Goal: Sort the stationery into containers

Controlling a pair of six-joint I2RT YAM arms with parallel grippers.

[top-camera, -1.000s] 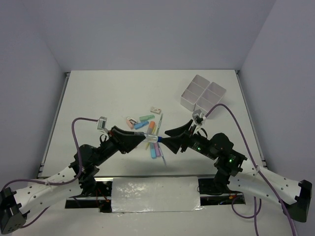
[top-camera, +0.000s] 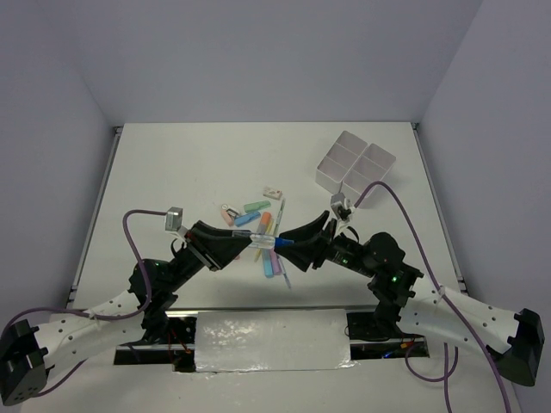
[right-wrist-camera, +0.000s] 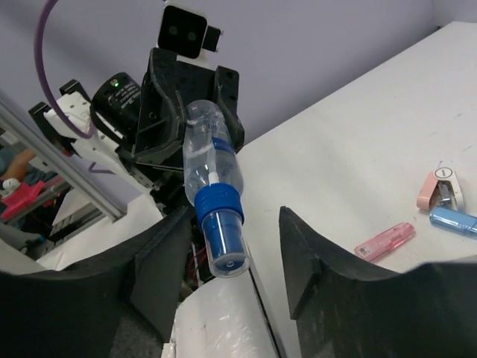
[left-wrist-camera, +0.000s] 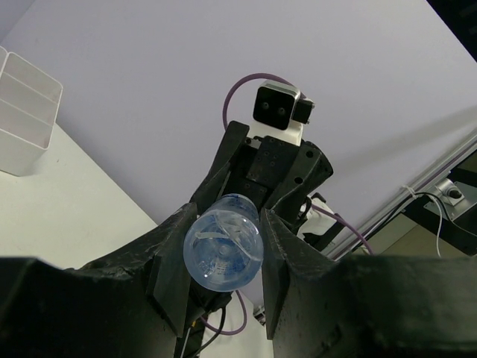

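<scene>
My left gripper (top-camera: pixel 244 240) is shut on the body of a clear bottle with a blue cap (top-camera: pixel 284 243), held above the table. The bottle's round base (left-wrist-camera: pixel 223 250) shows between the fingers in the left wrist view. In the right wrist view the blue cap (right-wrist-camera: pixel 223 240) points into the gap of my right gripper. That gripper stands part open, its right finger (right-wrist-camera: pixel 302 261) clearly apart from the cap. Whether the left finger touches the cap, I cannot tell. Loose stationery lies below, including a green piece (top-camera: pixel 256 206) and a blue piece (top-camera: pixel 248 218).
A white divided container (top-camera: pixel 355 163) stands at the back right of the table. The pink stapler (right-wrist-camera: pixel 440 189) and a clear red piece (right-wrist-camera: pixel 385 241) lie on the tabletop. Free white surface spreads across the back and left.
The left gripper and bottle have shifted slightly left. More of the blue cap shows now than about a second ago, and the right gripper's fingers look spread wider around it.
</scene>
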